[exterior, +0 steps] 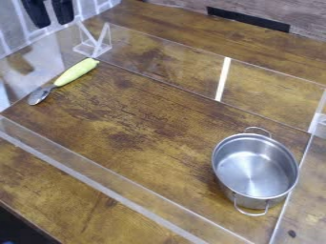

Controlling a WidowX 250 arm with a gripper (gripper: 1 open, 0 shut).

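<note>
My gripper (50,11) is at the top left edge, partly out of frame, its two dark fingers apart and open with nothing visible between them. Below it, a corn cob-like yellow-handled utensil (75,72) lies on the wooden surface, its metal end pointing toward the lower left. A steel pot (254,172) with two wire handles stands at the lower right.
Clear, low panels (223,81) border the wooden work area (140,133), with a white bracket (93,43) at the back left corner. The middle is free. A dark object sits at the bottom left corner.
</note>
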